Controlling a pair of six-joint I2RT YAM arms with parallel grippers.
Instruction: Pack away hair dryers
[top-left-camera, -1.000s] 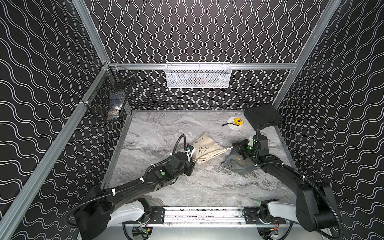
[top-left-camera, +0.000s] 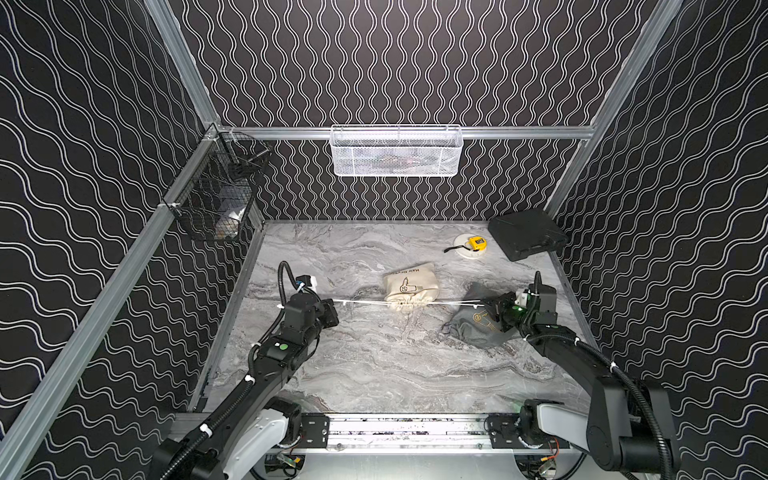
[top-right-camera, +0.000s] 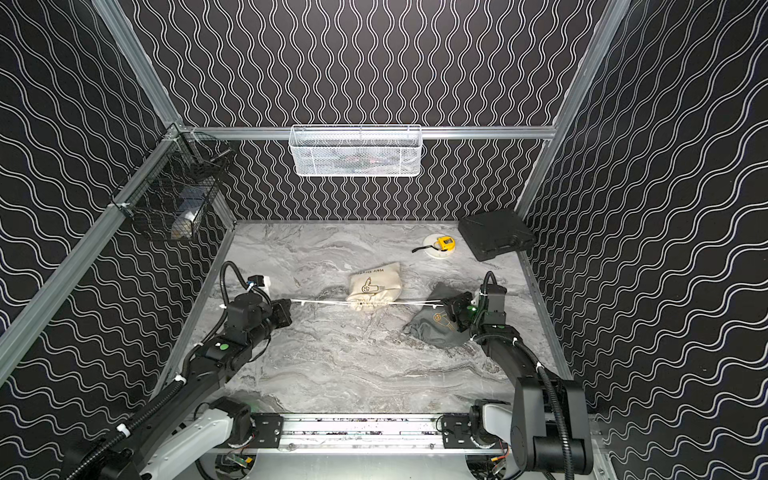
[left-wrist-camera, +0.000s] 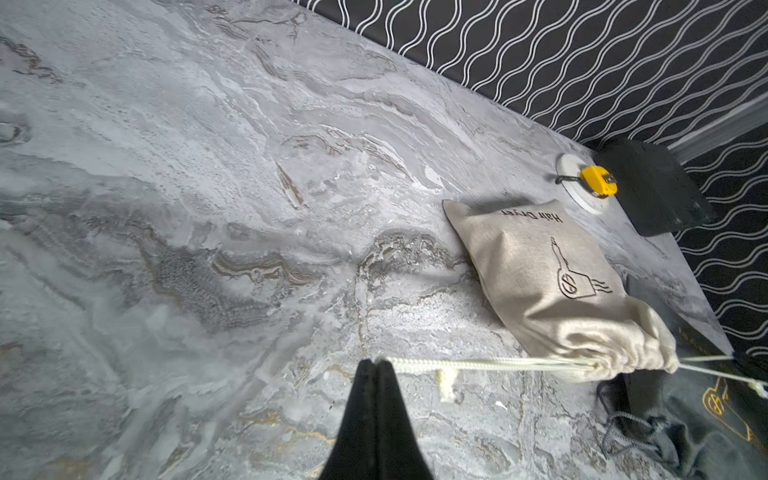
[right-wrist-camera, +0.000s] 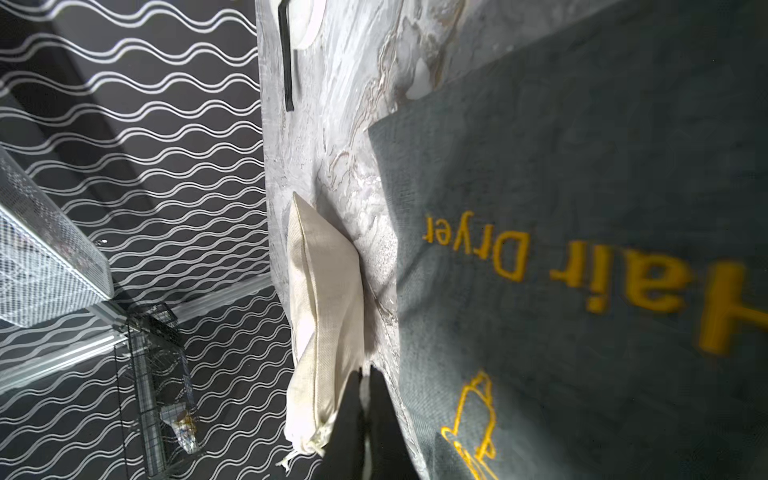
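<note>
The cream Hair Dryer bag (top-left-camera: 412, 284) lies mid-table, its neck cinched, white drawstrings (left-wrist-camera: 496, 364) stretched taut to both sides. My left gripper is shut on one string end at the bag's left. My right gripper (top-right-camera: 457, 304), to the right above the grey bag (right-wrist-camera: 576, 184), is shut where the other string ends; its fingertips are too small in the top views to show the string clearly. The grey bag lies flat with yellow lettering.
A tape measure (top-left-camera: 477, 243) on a white disc and a black case (top-left-camera: 524, 233) sit at the back right. A white wire basket (top-left-camera: 396, 156) hangs on the back rail, a black one (top-left-camera: 204, 216) at left. The table's left part is clear.
My left gripper has moved left and my right slightly right. The drawstrings have been drawn out long and taut, and the cream bag's neck is more gathered.
</note>
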